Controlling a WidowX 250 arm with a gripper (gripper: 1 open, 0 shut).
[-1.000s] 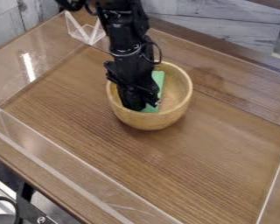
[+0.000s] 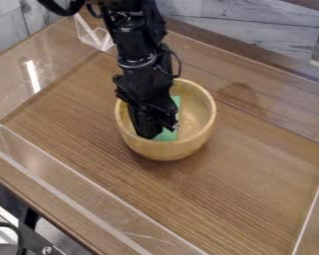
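Observation:
A tan bowl (image 2: 189, 144) sits on the wooden table, with a green object (image 2: 167, 112) partly visible inside it. The black arm reaches down from the top over the bowl's left side, and my gripper (image 2: 152, 127) is low inside or at the rim. Its fingertips are dark against the bowl and hard to make out; I see nothing clearly held. The arm hides much of the bowl's left interior.
The wooden table (image 2: 242, 199) is clear to the right and in front. Clear plastic pieces lie at the left edge and upper left. A pale marbled surface stands at the back right, and a black cable lies at the lower left.
The gripper and upper arm have shifted slightly, and the bowl appears a little lower and further left in view than before. The green object is less visible.

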